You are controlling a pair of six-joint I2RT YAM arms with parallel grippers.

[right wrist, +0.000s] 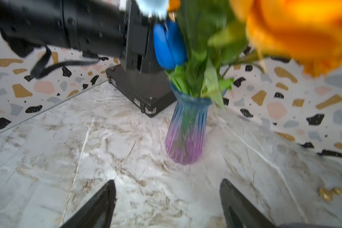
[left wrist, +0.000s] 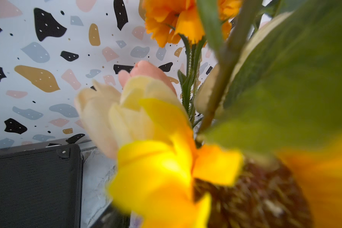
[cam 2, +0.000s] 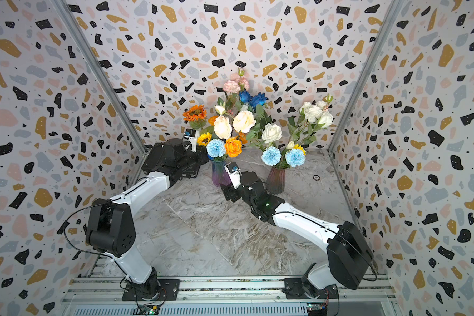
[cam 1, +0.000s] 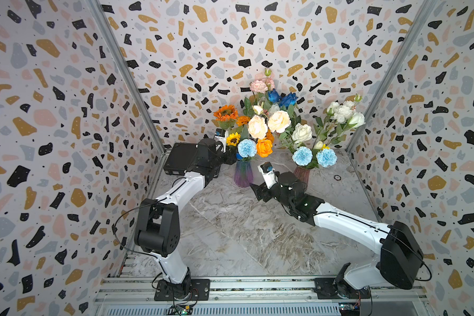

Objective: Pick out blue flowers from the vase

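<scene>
A blue-purple vase (right wrist: 186,140) holds mixed flowers, among them a blue tulip (right wrist: 170,45) low at its rim, a light-blue carnation (cam 1: 247,148) and dark blue roses (cam 1: 287,100) at the back. My left gripper (cam 1: 231,154) is shut among the stems just above this vase, apparently on a flower stem; which one is hidden. A blurred sunflower (left wrist: 159,167) fills much of the lower part of its wrist view and covers its fingers. My right gripper is open and empty, in front of the vase. Two more light-blue carnations (cam 2: 271,156) sit in the reddish vase (cam 2: 276,180) on the right.
A black case (cam 1: 181,158) lies behind my left gripper. White roses (cam 1: 347,113) rise from the right vase, close behind the right arm. A small dark ring (cam 1: 337,177) lies at the far right. The front of the marble table (cam 1: 231,237) is clear.
</scene>
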